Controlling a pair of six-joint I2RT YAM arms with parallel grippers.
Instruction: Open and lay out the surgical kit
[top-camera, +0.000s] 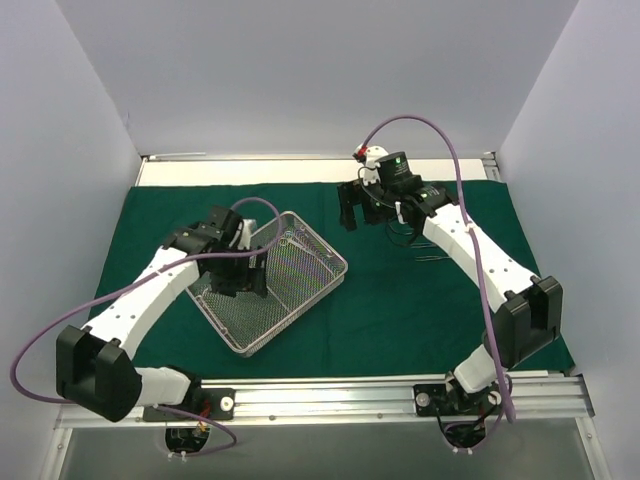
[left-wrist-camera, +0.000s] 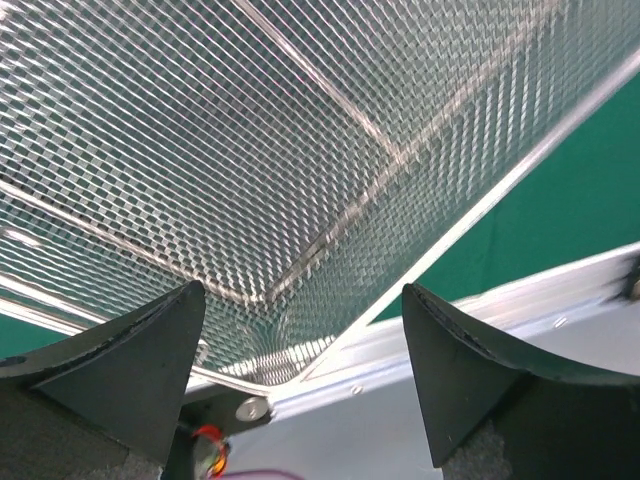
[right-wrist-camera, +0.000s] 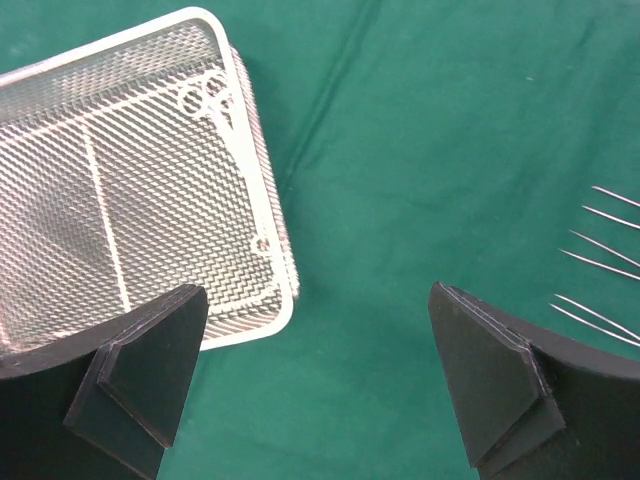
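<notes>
The mesh surgical tray (top-camera: 300, 310) lies on the green cloth at centre-left, holding a scissor-like instrument (right-wrist-camera: 230, 140) near one side. My left gripper (top-camera: 245, 275) hangs open over the tray; its view shows bare mesh (left-wrist-camera: 200, 140) and rim between the fingers. My right gripper (top-camera: 360, 200) is open, raised above the cloth right of the tray's back end, nothing between its fingers. Several slim metal instruments (right-wrist-camera: 600, 265) lie laid out on the cloth at the right, partly under the right arm in the top view.
The green cloth (top-camera: 420, 330) is clear at the front right. Metal rails (top-camera: 320, 395) edge the front, a white strip (top-camera: 260, 172) runs along the back, and grey walls stand at both sides.
</notes>
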